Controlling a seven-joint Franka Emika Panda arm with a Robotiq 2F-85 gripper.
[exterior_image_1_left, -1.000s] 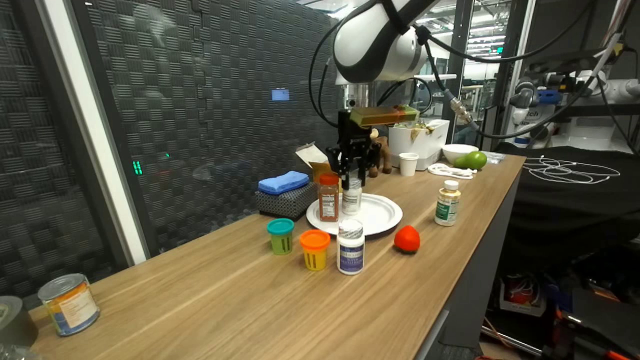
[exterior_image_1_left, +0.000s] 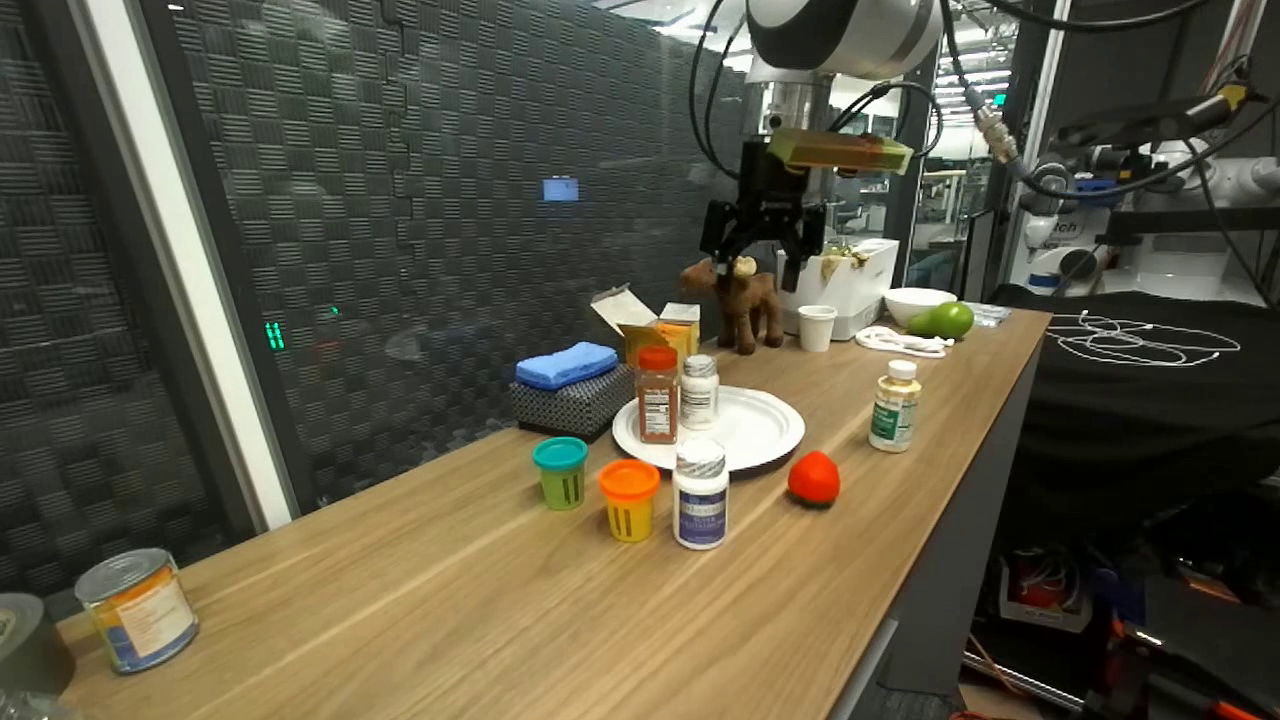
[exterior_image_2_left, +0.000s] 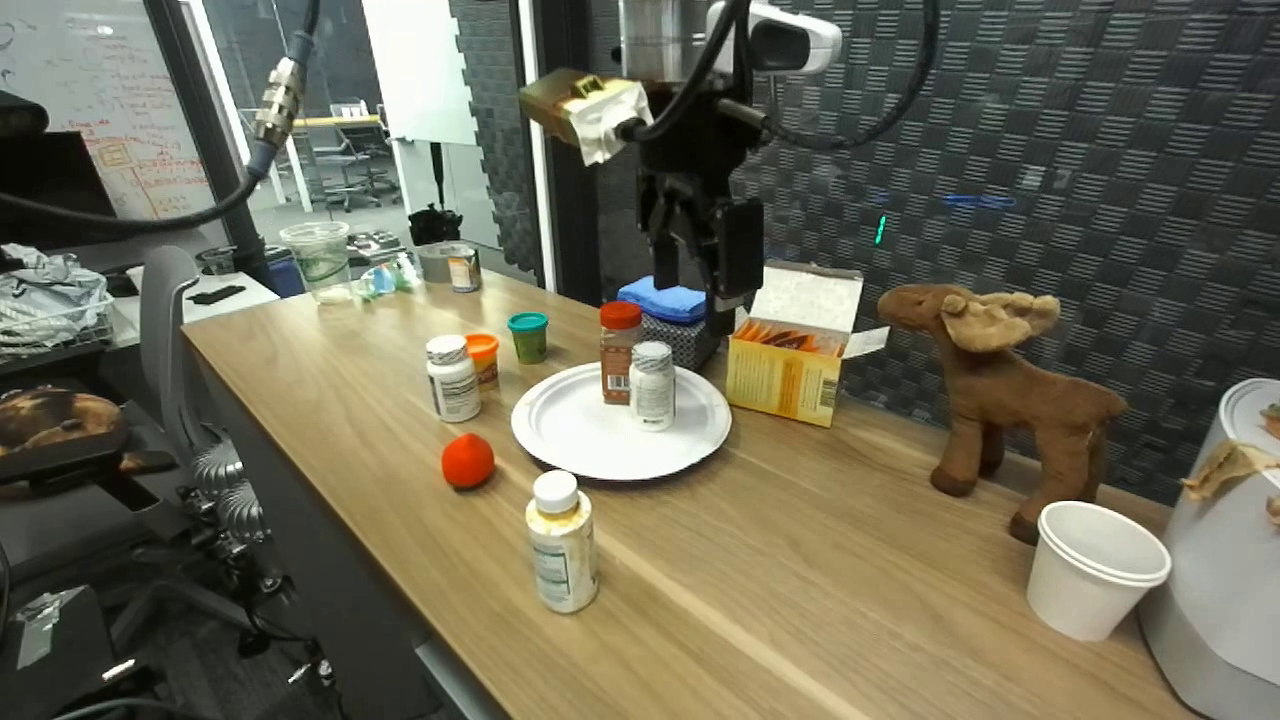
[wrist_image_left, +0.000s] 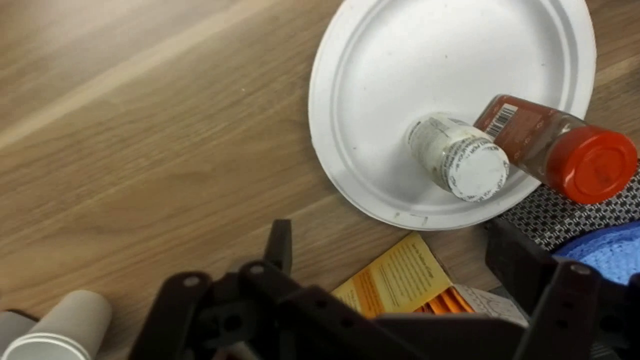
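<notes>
My gripper is open, raised over the table behind the plate, and nothing sits between its fingers. In the wrist view the fingertips frame bare wood and the yellow tea box (wrist_image_left: 399, 273). A white paper plate (exterior_image_2_left: 564, 426) carries two upright containers: a small white pill bottle (exterior_image_2_left: 651, 390) and a spice jar with a red lid (exterior_image_2_left: 619, 348), standing close beside each other. In front of the plate are a white bottle with a blue label (exterior_image_1_left: 701, 498), an orange-lidded tub (exterior_image_1_left: 630, 502), a teal-lidded tub (exterior_image_1_left: 561, 474) and a red ball-like object (exterior_image_1_left: 815, 478).
A bottle with a green label (exterior_image_1_left: 895, 408) stands alone near the table's front edge. Behind the plate are a patterned box with a blue cloth (exterior_image_1_left: 567, 365), a plush moose (exterior_image_2_left: 1020, 396) and white paper cups (exterior_image_2_left: 1094, 570). The table's left part is mostly clear.
The gripper has risen and moved back away from the white pill bottle on the plate, where it hung a second ago. The bottle now stands free, slightly shifted.
</notes>
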